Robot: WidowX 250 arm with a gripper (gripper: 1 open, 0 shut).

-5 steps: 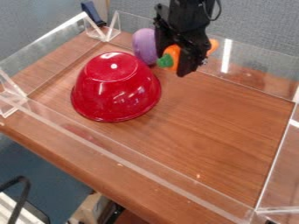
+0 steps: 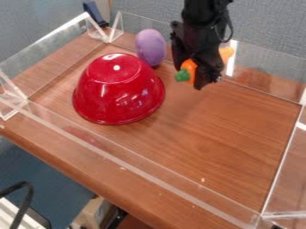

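Observation:
The black gripper (image 2: 198, 63) hangs at the back centre, its fingers around an orange object with a green tip, probably a toy carrot (image 2: 188, 70); whether they are closed on it is hard to tell. A red upturned bowl (image 2: 117, 91) sits on the wooden surface at left, and a purple egg-shaped object (image 2: 150, 46) stands behind it, left of the gripper.
Clear plastic walls edge the wooden table (image 2: 203, 152), whose middle and front right are bare. A small orange patch (image 2: 226, 54) shows behind the gripper at the back wall.
The gripper has moved right, away from the purple object and bowl, and slightly downward over the last second, with the orange object shifting rightward along with it.

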